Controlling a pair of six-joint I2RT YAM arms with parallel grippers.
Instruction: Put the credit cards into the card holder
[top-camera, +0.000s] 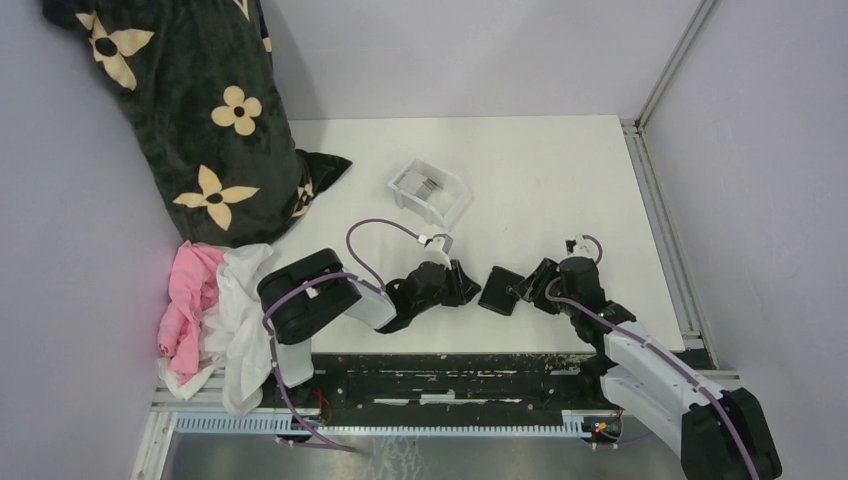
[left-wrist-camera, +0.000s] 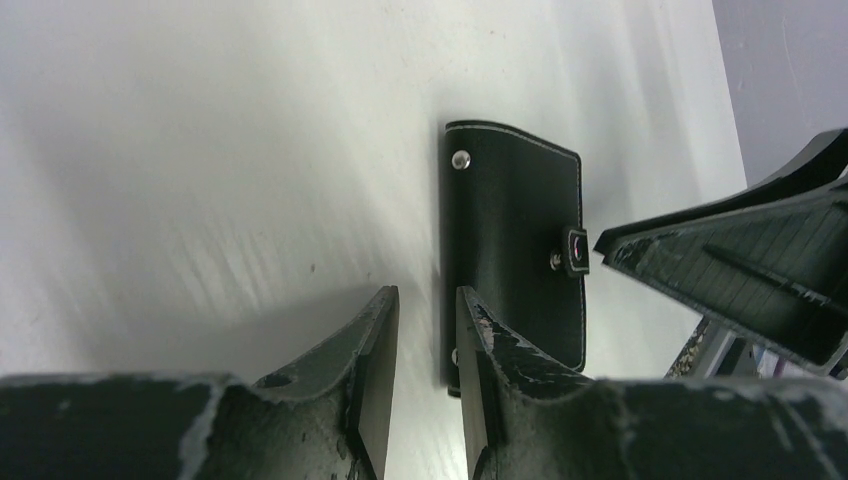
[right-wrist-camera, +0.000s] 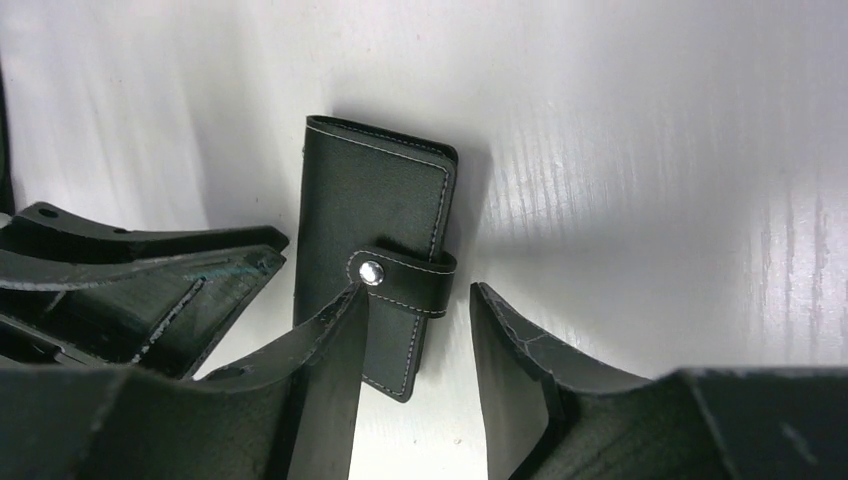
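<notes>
A black card holder (top-camera: 499, 293) lies on the white table between my two grippers. It is folded closed, and its strap (right-wrist-camera: 408, 280) with a silver snap wraps over one long edge in the right wrist view. My left gripper is open just left of the holder, nothing between its fingers. On the strap side, my right gripper stands open; its left finger overlaps the holder in view, and no grip shows. Flat greyish pieces (top-camera: 419, 186) sit in the white bin; whether they are the cards is too small to tell.
The white bin (top-camera: 455, 208) stands behind the left gripper. Pink cloth (top-camera: 188, 310) and white cloth (top-camera: 240, 325) lie at the left edge, below a dark flowered blanket (top-camera: 180, 110). The table's back right is bare.
</notes>
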